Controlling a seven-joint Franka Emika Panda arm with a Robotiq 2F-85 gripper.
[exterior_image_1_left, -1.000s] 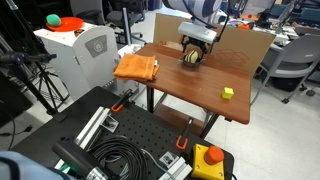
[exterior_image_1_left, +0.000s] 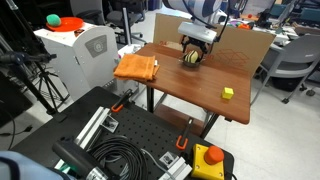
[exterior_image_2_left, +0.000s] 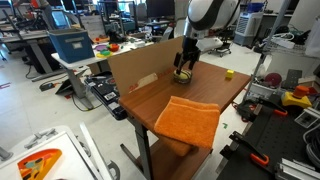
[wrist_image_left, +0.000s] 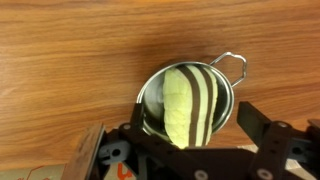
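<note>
A round metal bowl (wrist_image_left: 152, 98) with a wire handle at its upper right stands on the wooden table. Inside it lies a soft-looking cream-yellow object with brown stripes (wrist_image_left: 178, 105). My gripper is over the bowl, its dark fingers (wrist_image_left: 92, 150) wide apart on either side in the wrist view. Nothing shows held between them. In exterior view 1 the bowl (exterior_image_1_left: 191, 61) is near the table's back edge, just under the gripper. Exterior view 2 also shows the bowl (exterior_image_2_left: 182, 76) close to the back panel; the fingertips' exact height is hard to tell.
An orange cloth (exterior_image_1_left: 136, 67) drapes over the table's left corner. Toward the right edge sits a small yellow block (exterior_image_1_left: 228, 93). Bare tabletop (exterior_image_1_left: 190, 85) lies between them. A brown panel (exterior_image_2_left: 150, 62) borders the back of the table.
</note>
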